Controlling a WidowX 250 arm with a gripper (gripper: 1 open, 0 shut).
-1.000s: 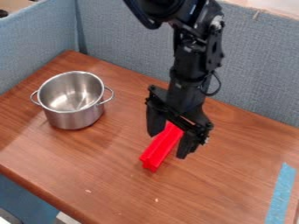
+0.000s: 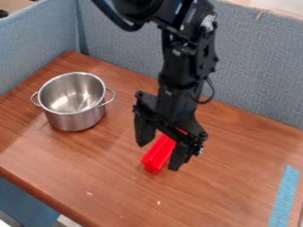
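Note:
A red oblong object (image 2: pixel 158 158) lies on the wooden table (image 2: pixel 106 177), right of centre. The black gripper (image 2: pixel 159 152) is over it, one finger on either side, with its fingers apart and partly hiding the object's upper end. Whether the fingers touch it cannot be told from this view.
A steel pot (image 2: pixel 73 101) with two handles stands on the table at the left. A light blue strip (image 2: pixel 284 197) lies at the right edge. Padded grey walls (image 2: pixel 254 80) bound the table at the back and left. The front of the table is clear.
The gripper has shifted slightly left and down in the view, and now covers more of the red object's upper end. The pot has not moved.

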